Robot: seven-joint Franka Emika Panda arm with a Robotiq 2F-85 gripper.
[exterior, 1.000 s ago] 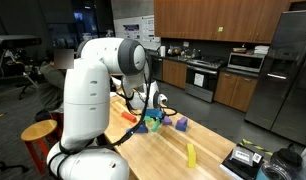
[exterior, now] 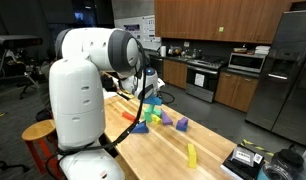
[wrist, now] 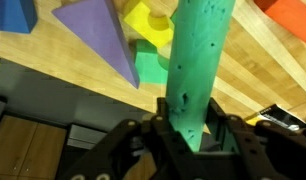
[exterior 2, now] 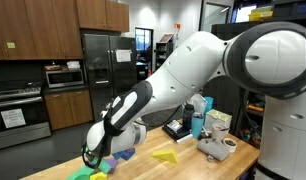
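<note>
A long green block [wrist: 198, 65] is gripped lengthwise in the wrist view, reaching away from my gripper, which is shut on it. Beyond it on the wooden table lie a purple triangular block [wrist: 106, 35], a yellow block [wrist: 150, 24], another green block [wrist: 149, 64] and part of an orange block [wrist: 290, 17]. In exterior view 1 the gripper hangs above the cluster of coloured blocks at the table's far end; its fingers are too small there to make out.
A yellow block [exterior: 192, 156] lies alone on the near table [exterior: 158, 150]. Purple blocks [exterior: 182, 124] sit right of the cluster. A dark tray [exterior: 243, 160] and containers [exterior: 285, 163] stand at the right edge. Mid-table is mostly clear.
The gripper has risen from low among the blocks to above them. In the latest view the green block is held up with it.
</note>
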